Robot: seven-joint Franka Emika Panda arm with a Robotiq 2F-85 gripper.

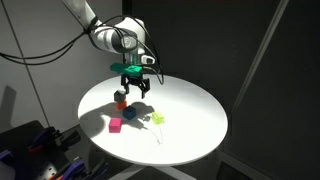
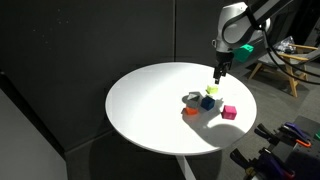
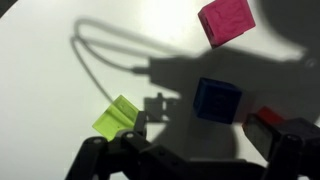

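Observation:
Above the white round table, my gripper (image 1: pixel 138 94) hangs open with nothing between its fingers. A blue cube (image 1: pixel 129 114) rests on the table below it; in the wrist view the blue cube (image 3: pixel 216 101) lies ahead of the fingers, apart from them. Close to it is an orange-red cube (image 1: pixel 121 105), part of which the gripper covers in the wrist view. A grey block (image 1: pixel 120 96) lies just behind that one. The pink cube (image 1: pixel 115 126) is toward the front, and a yellow-green block (image 1: pixel 158 118) sits off to the right.
Exterior view 2 shows the white table (image 2: pixel 145 105) with a wide bare stretch away from the blocks. A thin cable hangs beside the arm (image 2: pixel 235 45). Its shadow falls across the blocks in the wrist view.

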